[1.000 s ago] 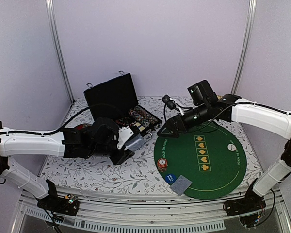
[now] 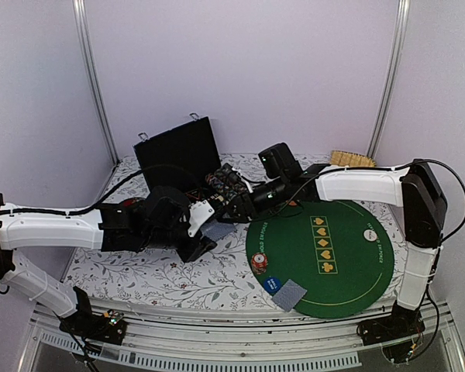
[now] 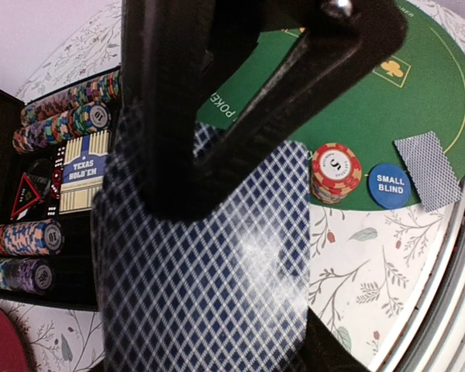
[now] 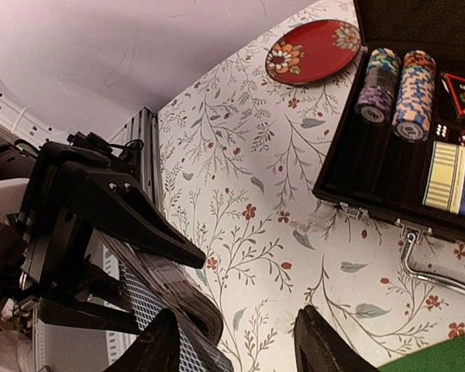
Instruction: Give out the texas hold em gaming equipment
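Note:
My left gripper [image 2: 201, 236] is shut on a deck of blue checkered cards [image 3: 201, 287], held up left of the green poker mat [image 2: 349, 287]. My right gripper [image 2: 236, 209] hovers at the right of that deck, fingers [image 4: 314, 349] apart with the deck's end between them. The open chip case [image 2: 174, 151] stands behind, with chip stacks [image 3: 62, 124] and Texas Hold'em card boxes [image 3: 81, 174]. On the mat lie red chips [image 2: 259, 263], a small blind button [image 3: 389, 186], cards [image 2: 288, 295] and a white button [image 2: 370, 235].
A red floral plate [image 4: 312, 52] lies at the left beside the case. A tan slotted item [image 2: 353, 157] is at the back right. Floral table shows free in the front left.
My right arm has moved left from over the mat toward the held deck. The left gripper has stayed almost still with the cards.

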